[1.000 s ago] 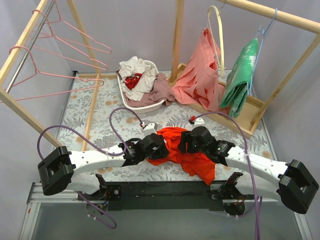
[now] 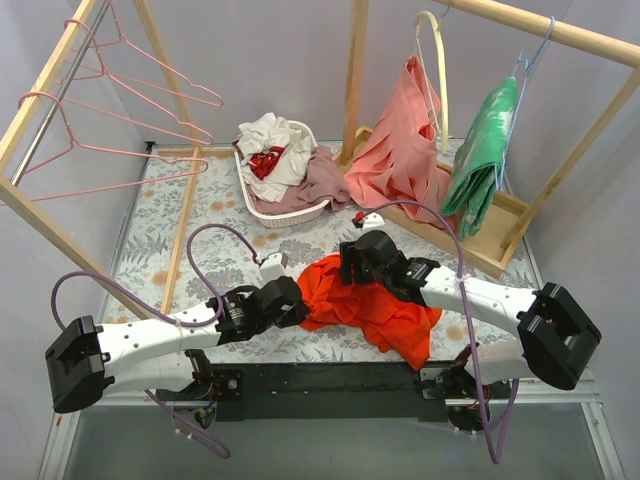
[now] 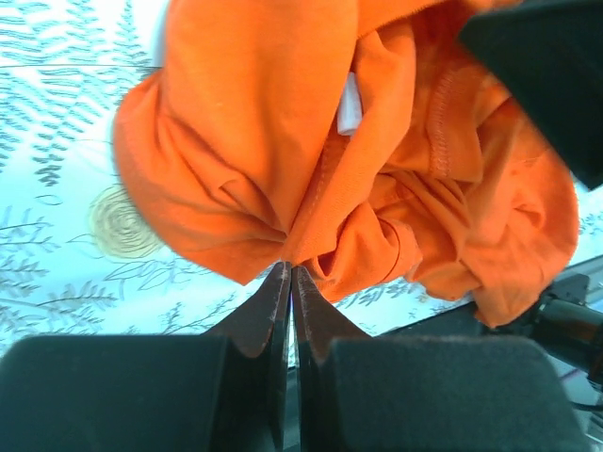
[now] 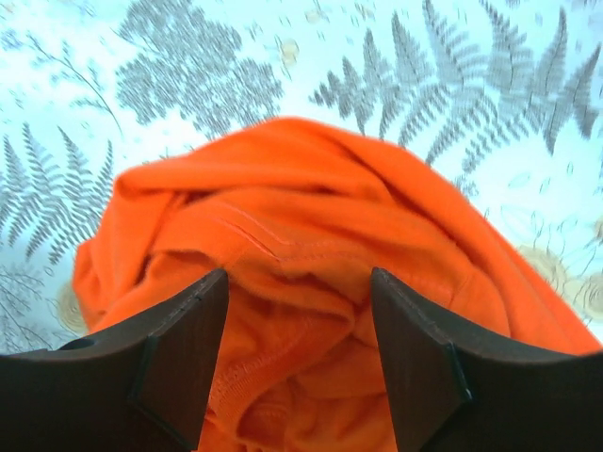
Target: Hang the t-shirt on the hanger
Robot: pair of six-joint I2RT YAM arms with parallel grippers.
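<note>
An orange-red T-shirt (image 2: 375, 315) lies crumpled near the front of the table. At its left side is my left gripper, shut, with the shirt's edge (image 3: 294, 247) gathered into creases right at the fingertips. Over the upper middle of the shirt (image 4: 292, 226) is my right gripper, its fingers apart and folds of cloth showing below and between them. No cloth is visibly clamped there. Several pink hangers (image 2: 130, 148) hang from the rack at the left.
Behind the arms stands a white basket (image 2: 290, 217) of clothes. A pink garment (image 2: 400, 150) and a green garment (image 2: 483, 150) hang at the right above a wooden base (image 2: 500, 250). Patterned table between basket and shirt is clear. A small white tag (image 3: 350, 105) shows among the folds.
My left gripper has shifted left and slightly toward the front, uncovering more of the shirt's left part. The right gripper has moved left and a little up in the top view.
</note>
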